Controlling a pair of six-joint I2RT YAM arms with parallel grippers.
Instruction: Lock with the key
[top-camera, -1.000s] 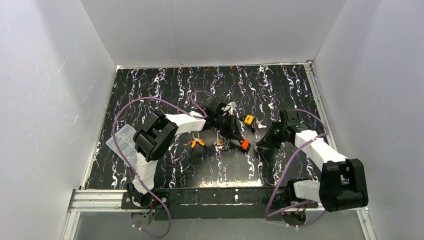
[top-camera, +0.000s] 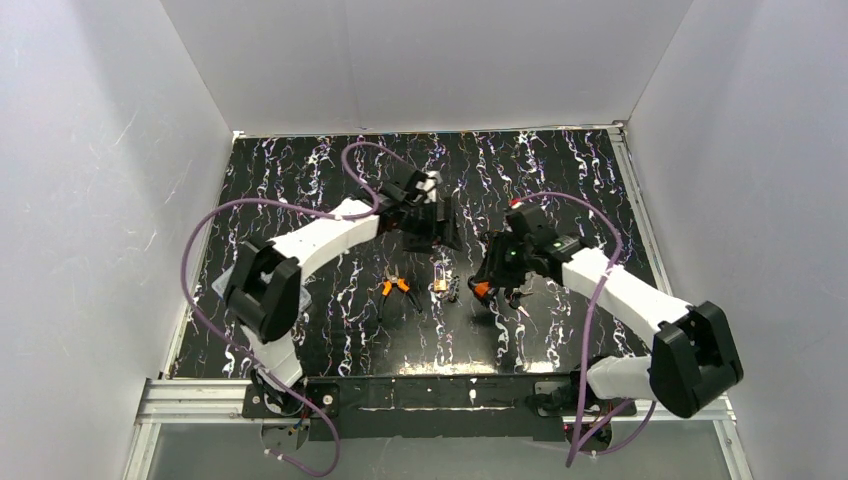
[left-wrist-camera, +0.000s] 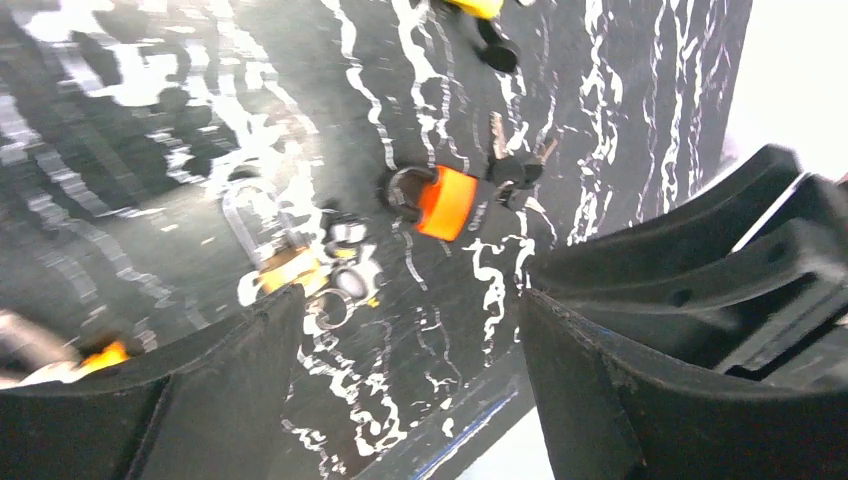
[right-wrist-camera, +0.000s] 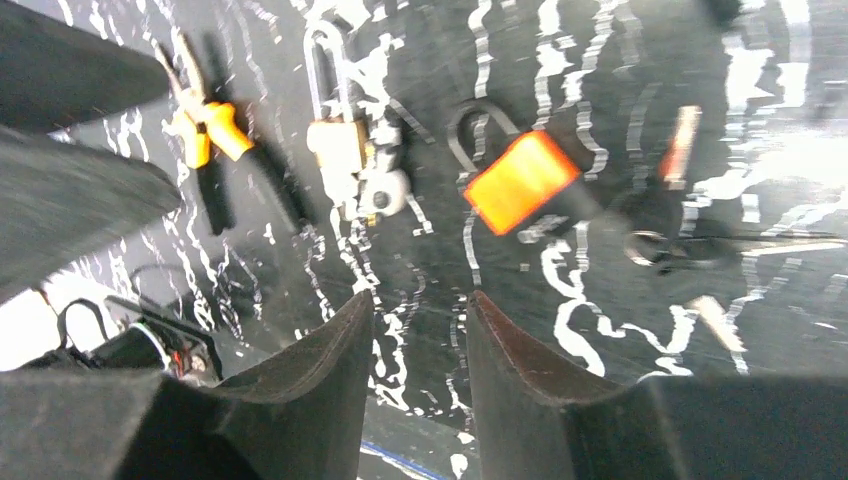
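Observation:
An orange padlock (left-wrist-camera: 447, 203) with a dark shackle lies on the black marbled table. In the top view the padlock (top-camera: 482, 289) is partly covered by the right arm. Dark-headed keys (right-wrist-camera: 665, 235) lie by the end of the padlock (right-wrist-camera: 525, 180) opposite its shackle; whether one sits in the keyhole I cannot tell. My left gripper is open and empty, up and left of the padlock in the top view. Over the padlock's near side hangs my right gripper, its fingers apart with nothing between them.
A brass padlock (right-wrist-camera: 338, 145) with a long shackle and small silver locks (left-wrist-camera: 350, 270) lie left of the orange one. Orange-handled pliers (top-camera: 398, 287) are farther left. A yellow lock (left-wrist-camera: 480, 6) shows at the view's edge. The front table strip is clear.
The left gripper has drawn back up and left, away from the orange padlock, which stays on the table. My right gripper has swung left and now covers part of it.

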